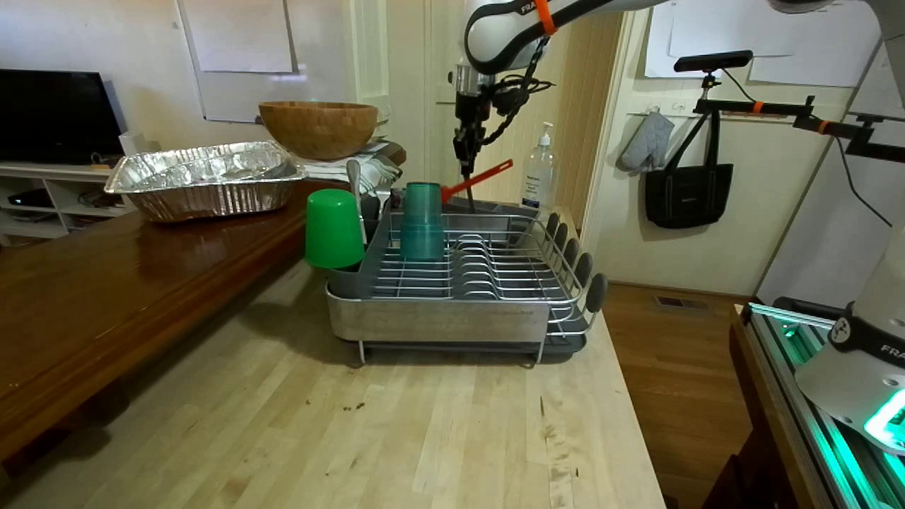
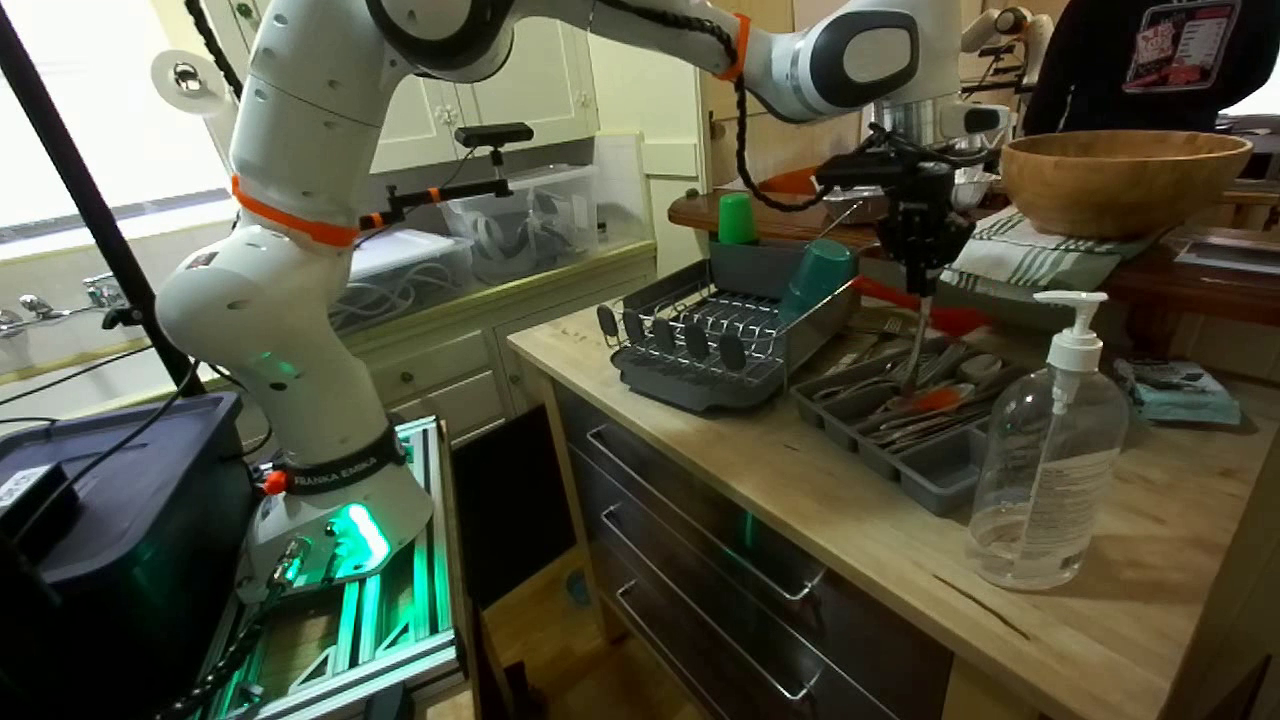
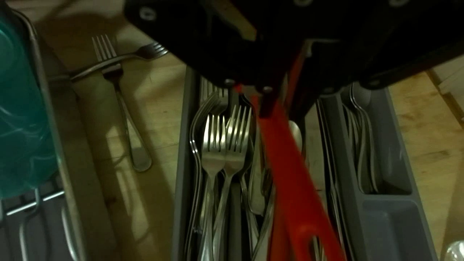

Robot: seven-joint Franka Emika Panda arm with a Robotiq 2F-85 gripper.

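Note:
My gripper (image 1: 466,174) is above the counter beyond the dish rack, shut on a red-handled utensil (image 1: 488,175) that slants up to the right. In the second exterior view, the gripper (image 2: 921,288) hangs over the grey cutlery tray (image 2: 930,486), with the red utensil (image 2: 879,293) crossing behind its tip. A thin metal piece (image 2: 919,346) hangs down below the fingers; whether it is gripped too, I cannot tell. From the wrist, the red handle (image 3: 287,161) runs down over the tray, and the fingers partly hide its upper end. Forks (image 3: 214,161) lie beneath.
Beside the tray, the dish rack (image 1: 437,321) holds a teal cup (image 1: 421,222) and a green cup (image 1: 333,229). Two loose forks (image 3: 130,135) cross on the counter between rack and tray. A soap bottle (image 2: 1050,468) stands close by. Front counter space is clear.

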